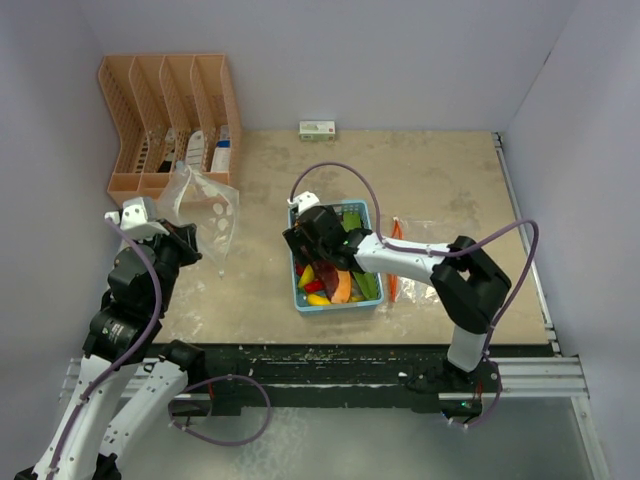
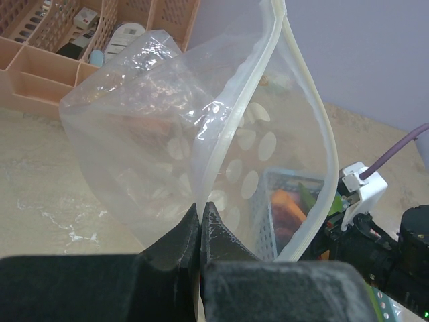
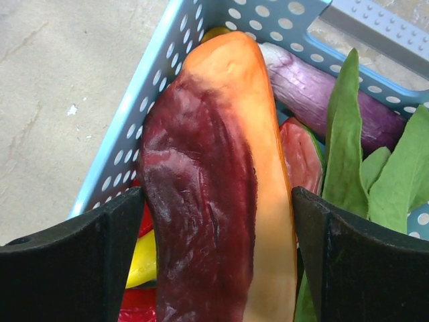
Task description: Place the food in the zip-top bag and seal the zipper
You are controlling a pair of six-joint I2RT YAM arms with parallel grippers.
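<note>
A clear zip top bag [image 2: 161, 107] hangs with its mouth gaping from my left gripper, whose fingers are shut on the edge of the bag. In the top view the bag [image 1: 205, 212] is above the table's left side, and no food shows in it. My right gripper stands open over the blue basket [image 1: 333, 307], its fingers on either side of a long dark-red and orange piece of food [image 3: 208, 174]. Whether both fingers touch this piece I cannot tell. It lies in the basket with an eggplant [image 3: 315, 80], green leaves [image 3: 345, 141] and red and yellow peppers.
Orange chopsticks-like sticks [image 1: 393, 285] and a flat clear bag [image 1: 425, 295] lie right of the basket. An orange divided rack [image 1: 125, 150] stands at the back left, and a small green-white box [image 1: 317, 130] at the back. Between the hanging bag and basket the table is bare.
</note>
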